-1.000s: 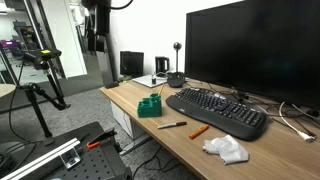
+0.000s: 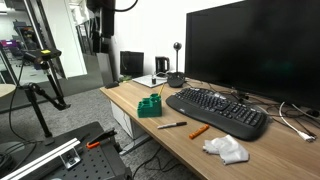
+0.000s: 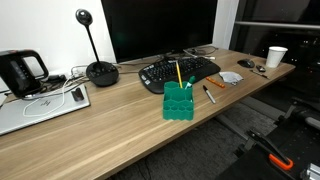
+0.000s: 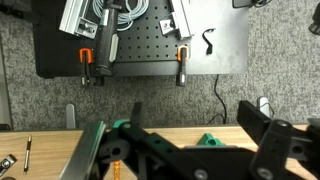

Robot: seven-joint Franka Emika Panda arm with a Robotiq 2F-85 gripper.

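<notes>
A green holder [image 2: 149, 107] stands on the wooden desk near its front edge. In the second exterior view a yellow pencil [image 3: 179, 73] sticks up from the holder [image 3: 178, 105]. A dark pen [image 2: 173, 125], an orange marker [image 2: 198, 131] and a crumpled white cloth [image 2: 227, 150] lie in a loose row on the desk. High above the floor, my gripper stands open in the wrist view, its fingers wide apart with nothing between them. It is well clear of the desk objects. The holder is partly hidden behind the gripper in that view.
Behind the small objects are a black keyboard [image 2: 216, 112] and a large monitor [image 2: 264, 52]. A white cup [image 3: 276, 56] stands at the desk's far right in the second exterior view. Bare desk [image 3: 95, 139] stretches left of the holder. The robot's base plate [image 4: 140, 50] carries clamps and cables.
</notes>
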